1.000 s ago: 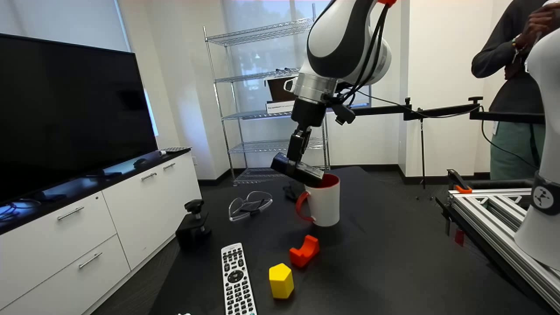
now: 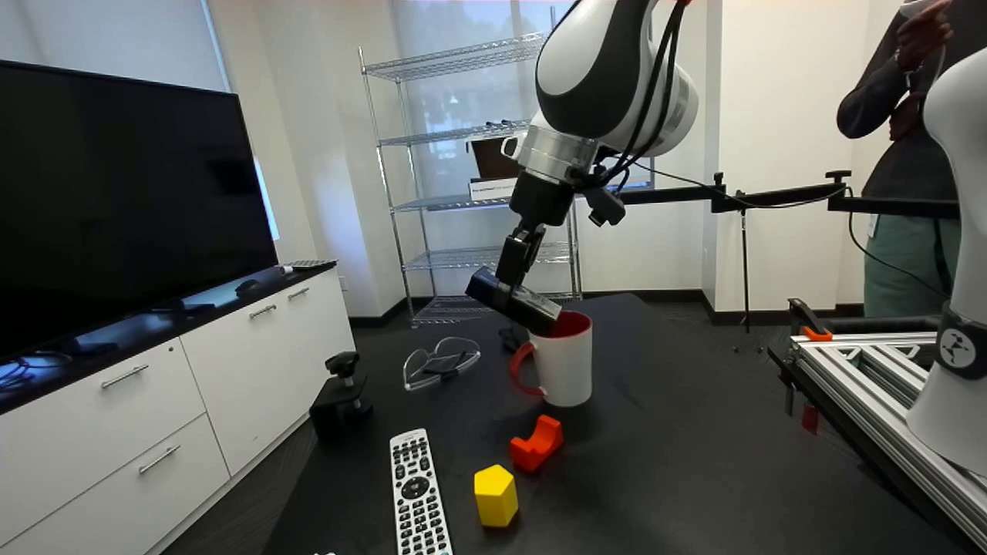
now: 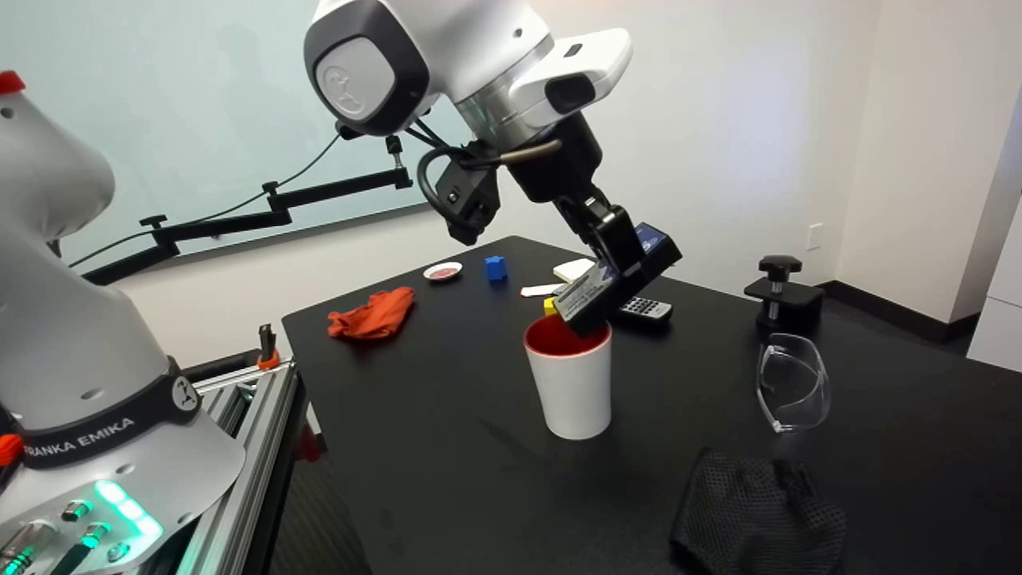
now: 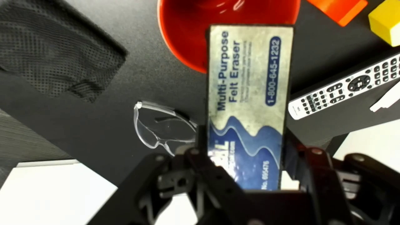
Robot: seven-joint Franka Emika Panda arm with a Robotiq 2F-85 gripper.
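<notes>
A dark felt eraser (image 4: 247, 86) with a grey and blue label is held between my gripper's fingers, and it fills the middle of the wrist view. My gripper (image 2: 506, 288) is shut on it above the table, with the eraser tilted. The eraser's lower end reaches over the rim of a white mug (image 2: 566, 362) with a red inside and a red handle. In the second exterior view, that end of the eraser (image 3: 599, 287) dips at the opening of the mug (image 3: 575, 388). Whether it touches the mug's inner wall cannot be made out. The mug stands upright.
Clear safety glasses (image 3: 793, 383), a black mesh pouch (image 3: 757, 517) and a black clamp (image 3: 787, 297) lie around the mug. Nearer the first camera are an orange block (image 2: 537, 444), a yellow block (image 2: 496, 496) and a remote (image 2: 418, 490). An orange cloth (image 3: 374, 315) lies across the table.
My gripper and the eraser have shifted slightly left in the first exterior view. The eraser is tilted more steeply.
</notes>
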